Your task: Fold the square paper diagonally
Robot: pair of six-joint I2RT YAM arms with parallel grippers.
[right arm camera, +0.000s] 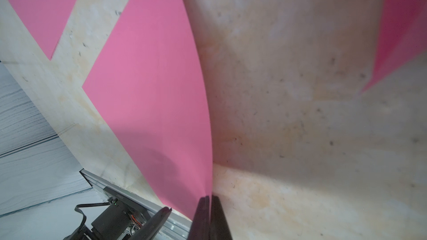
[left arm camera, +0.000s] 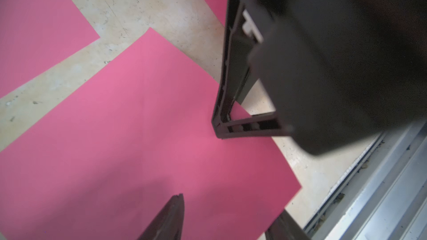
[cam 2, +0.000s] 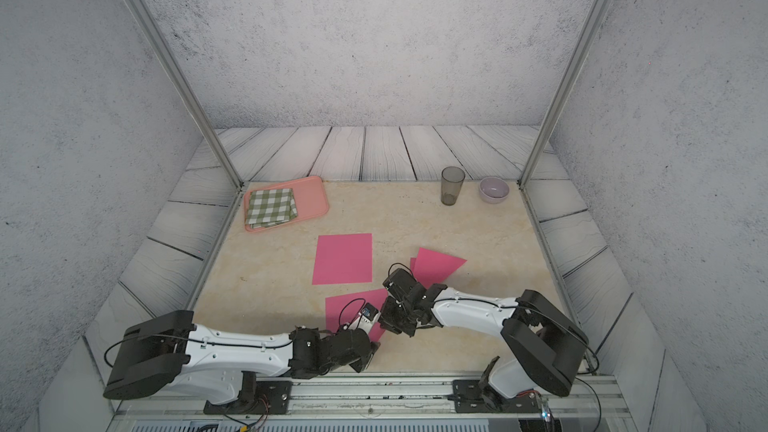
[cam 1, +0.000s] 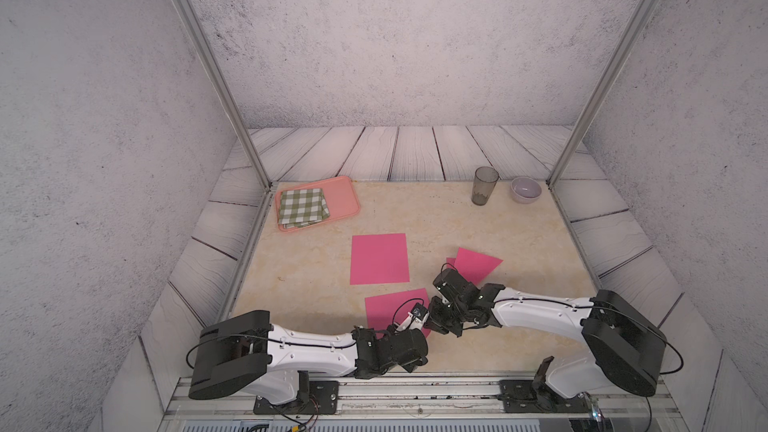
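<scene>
The pink square paper [cam 1: 392, 306] lies near the table's front edge, partly hidden by both arms. In the right wrist view my right gripper is shut on the paper's edge, and that edge bows up a little from the table. The left wrist view shows the right gripper's dark fingers [left arm camera: 222, 126] on the paper's right edge. My left gripper stands part open at the front corner, one finger on either side of the paper; a gap shows, so it grips nothing. A fingertip of it also appears close to the paper's lower edge in the right wrist view.
Another flat pink square [cam 1: 379, 259] lies behind. A folded pink piece [cam 1: 477, 265] sits right, partly behind the right arm. Farther back are a pink tray [cam 1: 344, 197] with a checked cloth [cam 1: 303, 206], a glass [cam 1: 484, 185] and a bowl [cam 1: 525, 189]. The table centre-back is clear.
</scene>
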